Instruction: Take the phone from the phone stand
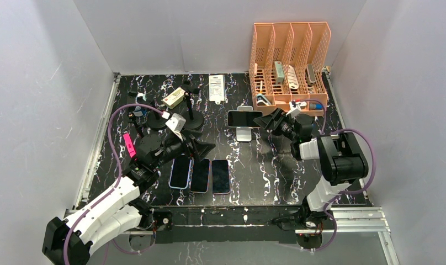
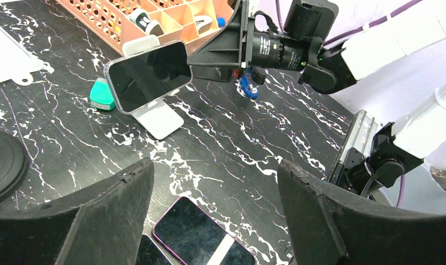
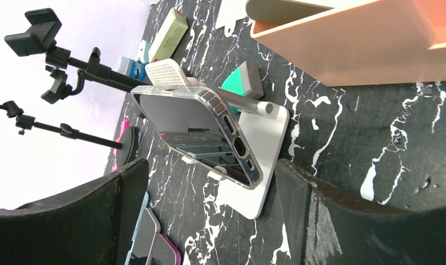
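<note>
A phone in a clear case (image 1: 244, 118) rests sideways on a silver stand (image 1: 243, 134); from the right wrist view the phone (image 3: 193, 132) is tilted back on the stand's plate (image 3: 248, 193). My right gripper (image 1: 270, 120) is just to the phone's right, its fingers apart around empty space, with the phone's end between and beyond them in its wrist view. My left gripper (image 1: 201, 148) hangs open over the lower middle, left of and nearer the front than the stand, with nothing between its fingers.
An orange organiser (image 1: 288, 33) stands at the back right. Three phones (image 1: 221, 176) lie at the front middle. Black tripod stands (image 1: 193, 117) and a small box (image 1: 174, 98) are at the back left. The front right of the table is clear.
</note>
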